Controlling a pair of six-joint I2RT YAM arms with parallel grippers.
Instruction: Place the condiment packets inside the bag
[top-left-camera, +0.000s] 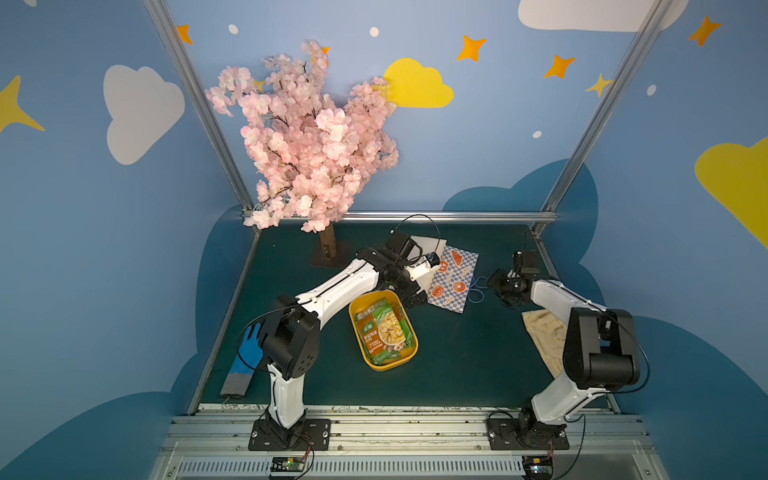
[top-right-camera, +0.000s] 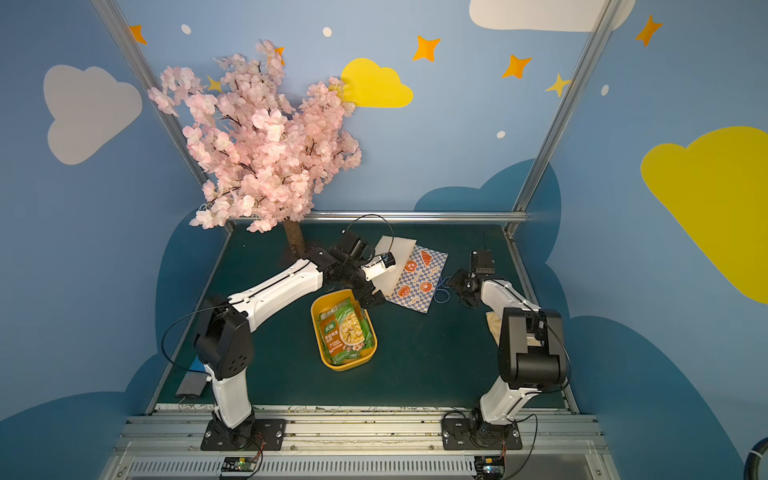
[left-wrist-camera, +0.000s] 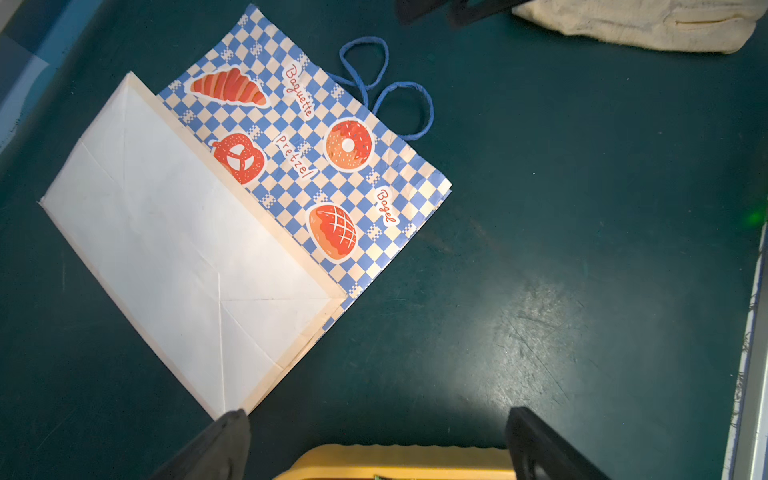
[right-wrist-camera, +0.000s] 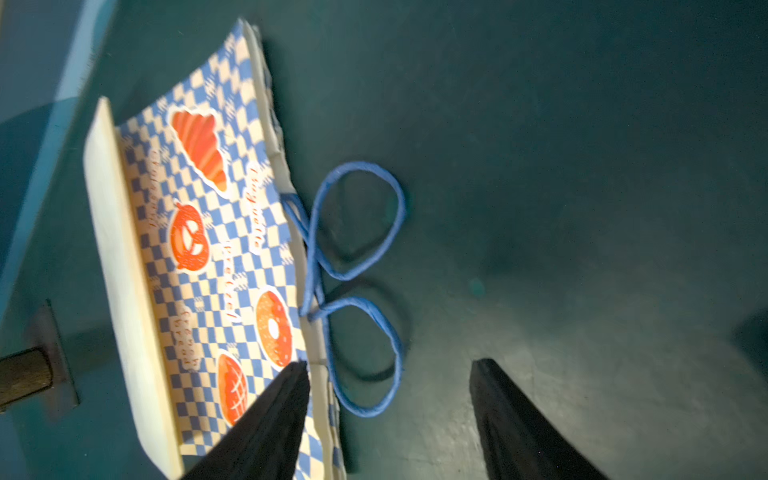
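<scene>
A checked paper bag with pastry prints and blue rope handles lies flat at the back middle, its white bottom panel folded over. A yellow tray in front holds green-and-orange packets. My left gripper hangs open just above the tray's back edge and the bag's near corner, empty. My right gripper is open over the handle side of the bag, beside the rope loops, holding nothing.
A cream cloth lies at the right, a blue-and-grey object at the front left, a blossom tree at the back left. The table between tray and cloth is clear.
</scene>
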